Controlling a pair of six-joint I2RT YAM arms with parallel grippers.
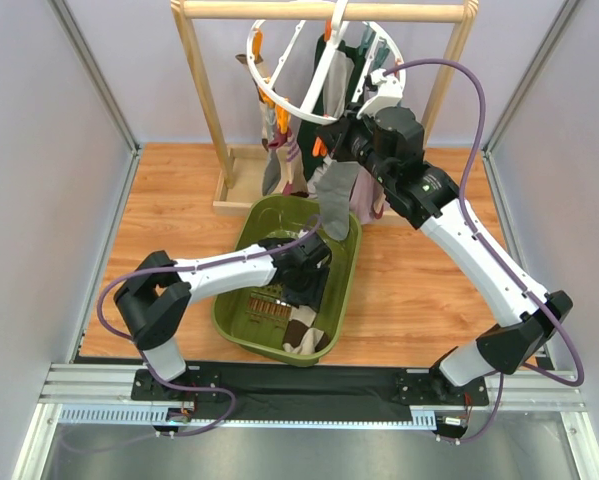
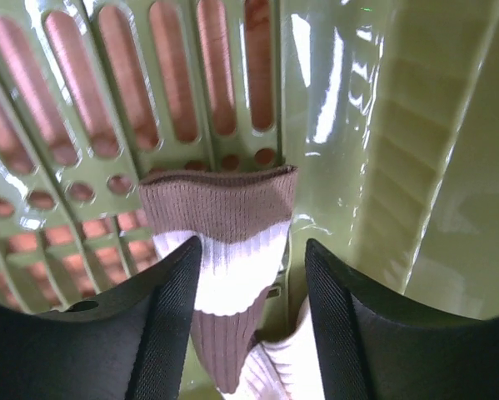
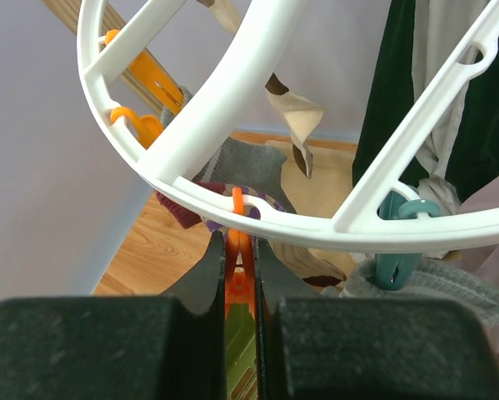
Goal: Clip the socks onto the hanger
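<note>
A brown-and-white sock [image 2: 232, 262] lies in the green bin [image 1: 344, 290] among a second pale sock [image 2: 303, 367]. Just over it is my left gripper, its fingers apart on either side of the sock's cuff. My right gripper is shut on an orange clip [image 3: 237, 221] on the white hanger ring [image 3: 307, 227]. Grey, striped and dark socks hang from other clips, among them a grey sock [image 1: 334, 205] over the bin.
A wooden stand [image 1: 209, 110] carries the hanger at the back. Bare floorboards [image 1: 154, 210] lie left and right of the bin, between side walls.
</note>
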